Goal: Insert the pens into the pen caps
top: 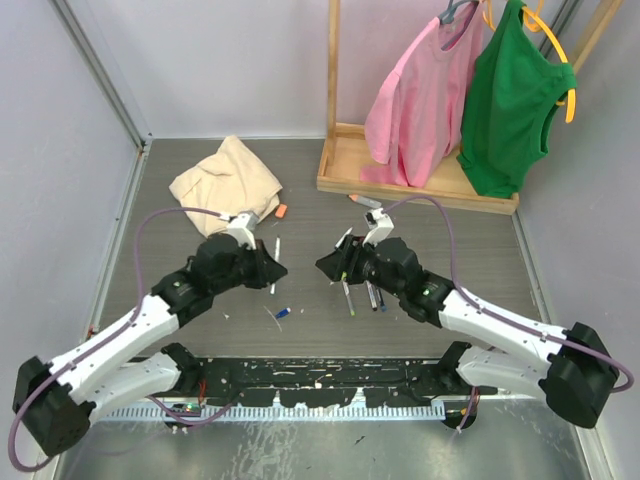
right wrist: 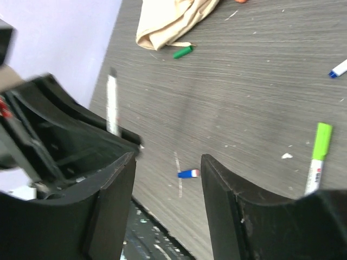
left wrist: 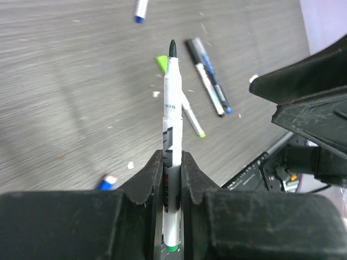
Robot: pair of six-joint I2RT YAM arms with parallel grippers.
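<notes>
My left gripper is shut on a white pen [left wrist: 172, 103], which stands upright with its dark tip bare at the top and a green end below. The same pen [top: 276, 258] shows in the top view, left of my right gripper [top: 328, 266]. In the right wrist view the right gripper's fingers [right wrist: 120, 179] are parted, with only table visible between them. A loose green cap [right wrist: 183, 52] lies near the cloth. A blue cap rests on the table beyond the right fingertips, also seen in the left wrist view [left wrist: 107, 182].
A green-capped pen [left wrist: 187, 108], a black pen [left wrist: 205, 78] and a blue pen [left wrist: 214, 76] lie side by side. Another blue-ended pen [left wrist: 141, 10] lies farther back. A beige cloth [top: 228, 188], an orange block [top: 281, 211] and a wooden clothes rack [top: 335, 170] stand behind.
</notes>
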